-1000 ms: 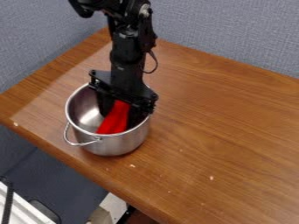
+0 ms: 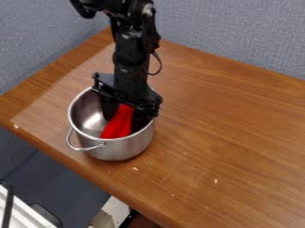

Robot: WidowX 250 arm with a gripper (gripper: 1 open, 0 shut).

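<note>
A steel pot (image 2: 111,148) with a wire handle stands on the wooden table near its left edge. Inside it lies a red object (image 2: 118,125). My black gripper (image 2: 123,109) reaches down into the pot from above, over the red object. Its fingertips are mostly hidden in shadow and behind the red object and pot wall, so its grip is unclear.
The wooden table (image 2: 226,134) is bare to the right of and behind the pot. Its left edge drops to a dark floor with a white item (image 2: 18,214) at the lower left. Grey padded walls stand behind.
The pot and my gripper have shifted very slightly; otherwise little differs from a second ago.
</note>
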